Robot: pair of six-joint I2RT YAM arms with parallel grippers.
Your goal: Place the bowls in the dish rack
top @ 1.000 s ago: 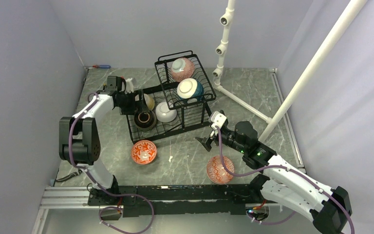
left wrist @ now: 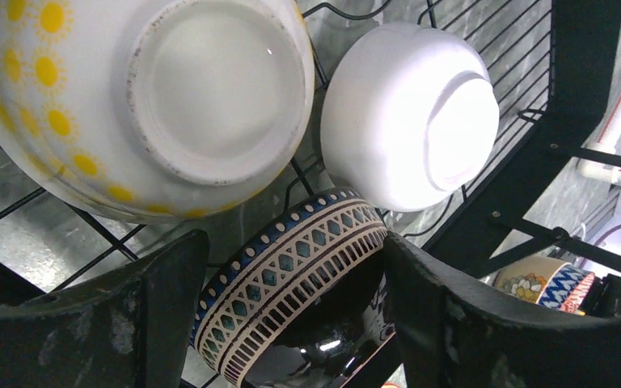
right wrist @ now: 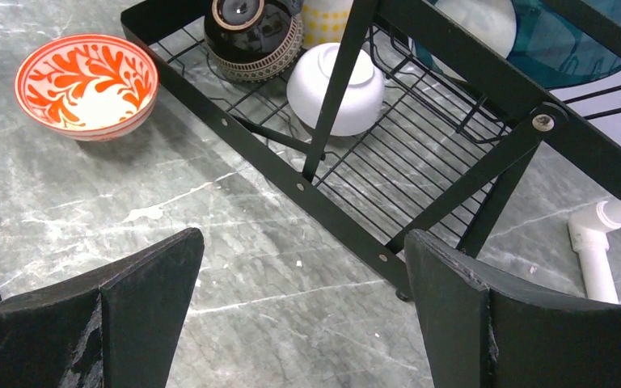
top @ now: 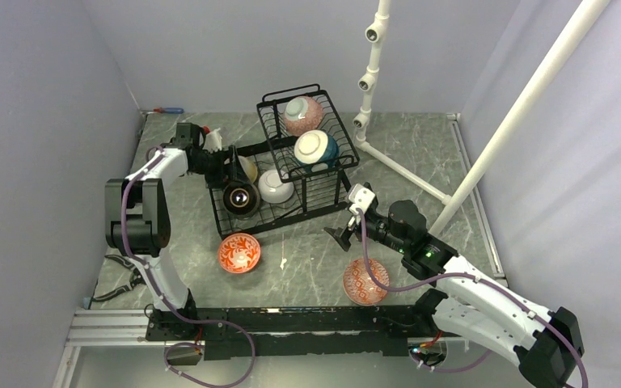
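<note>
Down in the rack's lower tier, a black bowl with a patterned band [top: 239,199] [left wrist: 291,291] sits beside a white bowl [top: 276,186] [left wrist: 408,113] and a yellow-dotted bowl [left wrist: 210,89]. My left gripper [top: 225,166] is part open over the black bowl, a finger at either side of it; whether it grips is unclear. The upper tier holds a pink bowl [top: 302,121] and a teal bowl [top: 323,153]. An orange bowl [top: 238,253] lies before the rack, a patterned bowl [top: 361,288] farther right. My right gripper [top: 346,234] stands open and empty.
The black wire rack [top: 323,198] has free space in its lower right. White pipes [top: 404,174] stand to its right. Pliers [top: 117,289] lie at the left, a screwdriver [top: 168,110] at the back left. The marble table [top: 299,275] is clear between the front bowls.
The left arm has shifted slightly to the right and back at the lower rack's left side, its gripper staying at the black bowl. The right arm and bowls look unmoved.
</note>
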